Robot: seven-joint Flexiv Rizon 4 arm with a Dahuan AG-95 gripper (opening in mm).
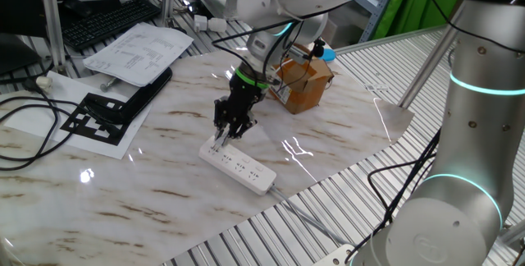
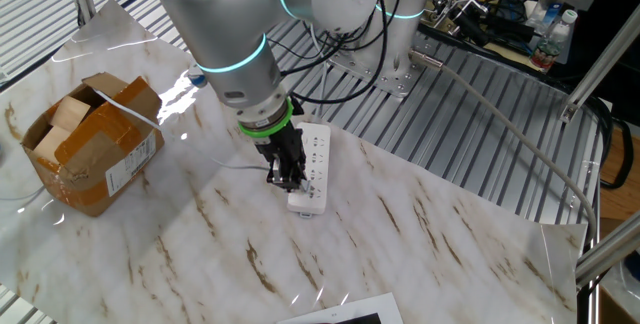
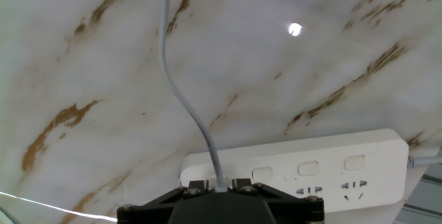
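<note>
A white power strip (image 1: 238,167) lies flat on the marble-patterned table, with several sockets facing up. My gripper (image 1: 221,139) points down over the end of the strip farthest from its own cord. It is shut on a plug at the end of a thin grey cable (image 3: 181,98), which runs in between the fingers in the wrist view. In exterior view 2, the gripper (image 2: 288,182) is right against that end of the strip (image 2: 317,149). The fingers hide the plug's prongs and the socket beneath, so I cannot tell whether the plug is seated.
An open cardboard box (image 2: 120,164) stands on the table, with the thin cable passing across it. Papers (image 1: 138,52), a dark flat object and a printed marker sheet (image 1: 123,144) lie at the far left. Bare tabletop surrounds the strip.
</note>
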